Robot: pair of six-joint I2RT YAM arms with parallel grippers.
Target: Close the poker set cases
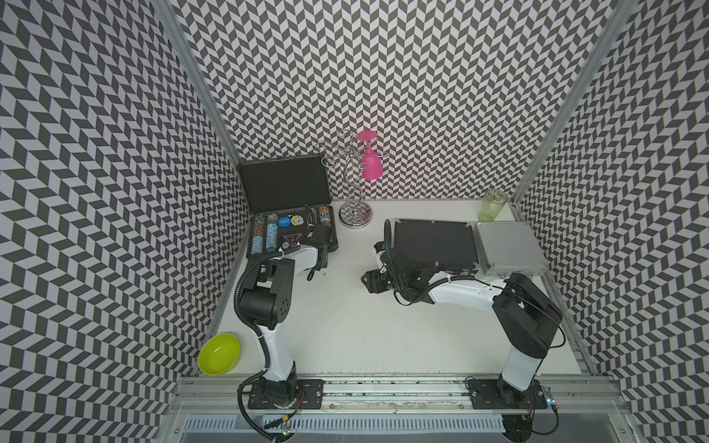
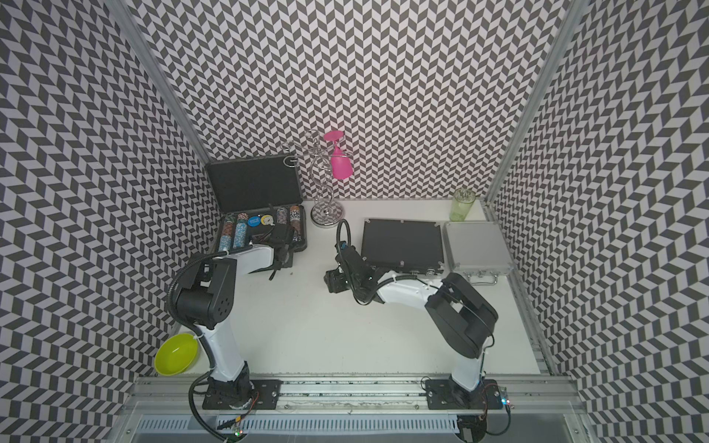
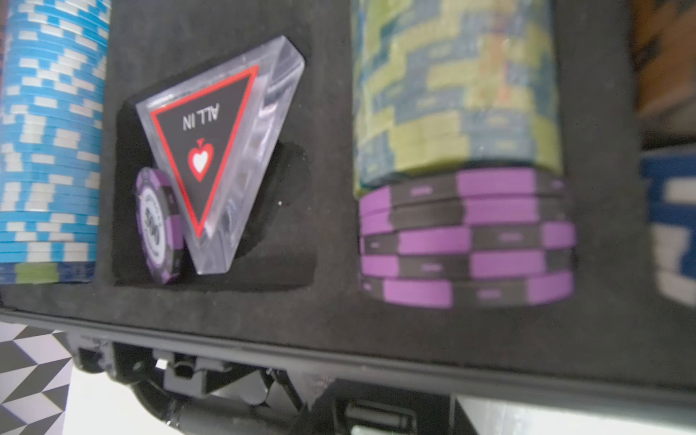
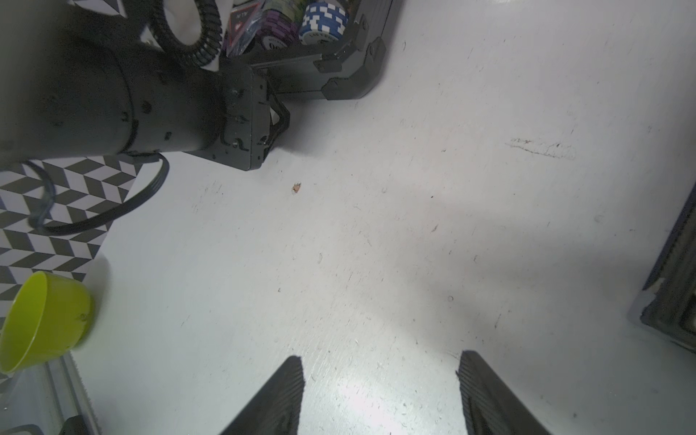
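Observation:
At the back left stands an open black poker case (image 1: 285, 184), its lid raised and its tray holding chip stacks. In the left wrist view I look down on an "ALL IN" marker (image 3: 206, 152), a yellow chip stack (image 3: 456, 87) and purple chips (image 3: 471, 246), with the case's front edge below. My left gripper is low by that front edge; its finger gap cannot be made out. A black case (image 1: 435, 243) lies shut at the right, beside a shut silver case (image 1: 511, 247). Over bare table, my right gripper is open and empty.
A metal rack (image 1: 354, 210) holding a pink goblet (image 1: 371, 164) stands right of the open case. A green glass (image 2: 462, 205) is behind the shut cases. The lime bowl (image 1: 219, 354) sits front left. Centre table is clear.

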